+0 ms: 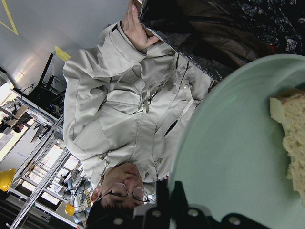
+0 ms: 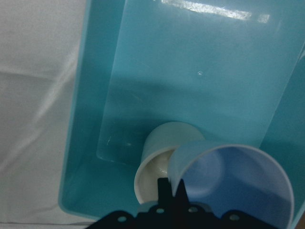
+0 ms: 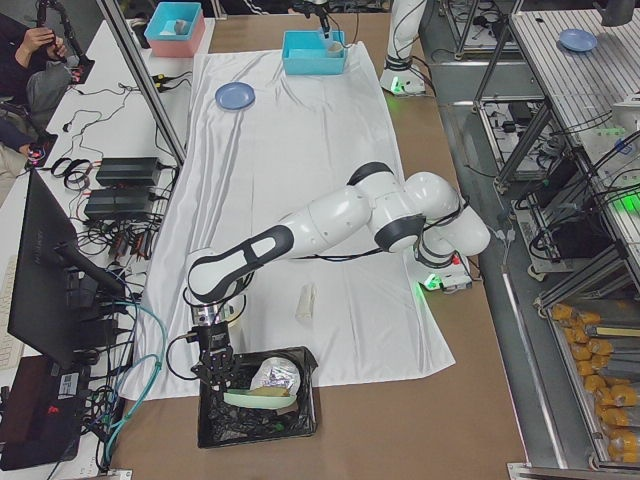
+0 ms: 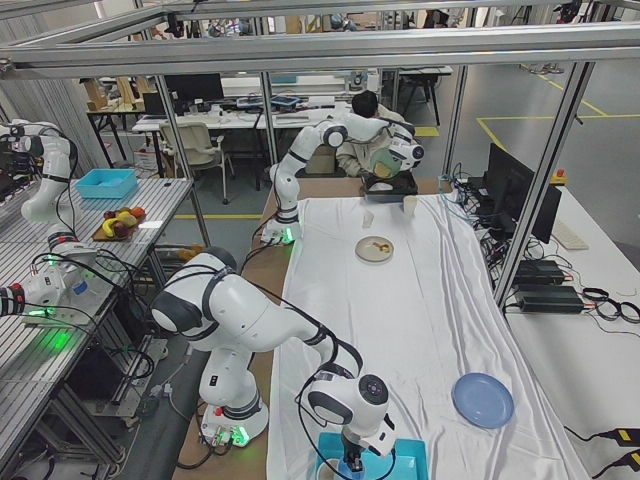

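My left gripper (image 3: 218,372) is shut on the rim of a green plate (image 1: 224,157), which is tilted over a black bag-lined bin (image 3: 240,430). Bread (image 1: 293,138) shows on the plate, and a foil item (image 3: 276,374) lies in the bin. My right gripper is shut on the rim of a blue cup (image 2: 238,181), inside the cyan box (image 2: 200,52), against a white cup (image 2: 152,176) lying there.
A blue plate (image 4: 483,400) and a beige plate with food (image 4: 374,249) lie on the white cloth (image 4: 350,320). A person (image 1: 114,109) is behind the bin.
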